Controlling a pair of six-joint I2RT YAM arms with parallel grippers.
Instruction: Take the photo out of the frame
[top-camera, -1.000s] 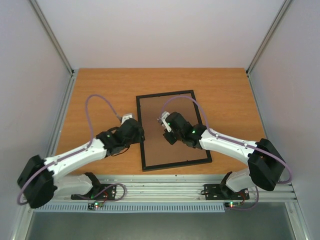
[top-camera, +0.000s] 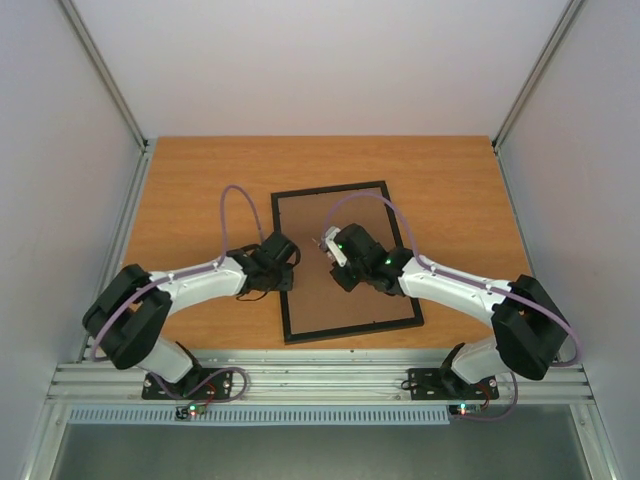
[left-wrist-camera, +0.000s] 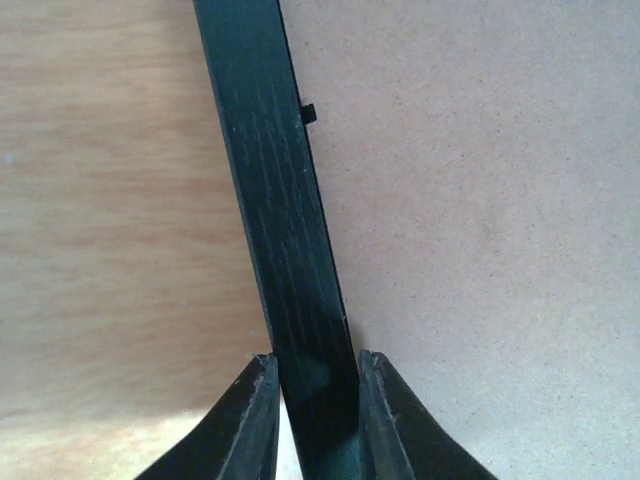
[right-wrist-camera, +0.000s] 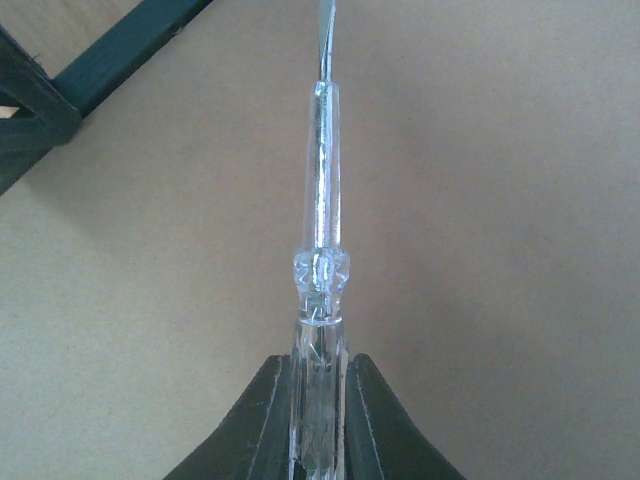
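The black frame (top-camera: 350, 329) lies back up on the table, its brown backing board (top-camera: 348, 310) in place. In the left wrist view my left gripper straddles the frame's left bar (left-wrist-camera: 280, 200), fingertips at either side; whether they grip it is unclear. My right gripper is shut on a clear-handled screwdriver (right-wrist-camera: 322, 170), which it holds over the board with the metal blade pointing away from the gripper. A small dark tab (left-wrist-camera: 308, 113) sticks out from the bar's inner edge.
Bare wooden table (top-camera: 200, 180) surrounds the frame, with most free room to its left and right. Pale walls stand at both sides and the back, and a metal rail (top-camera: 320, 365) runs along the front.
Over the last second my left arm has swung in to the frame's left bar and settled there. The right arm has barely moved.
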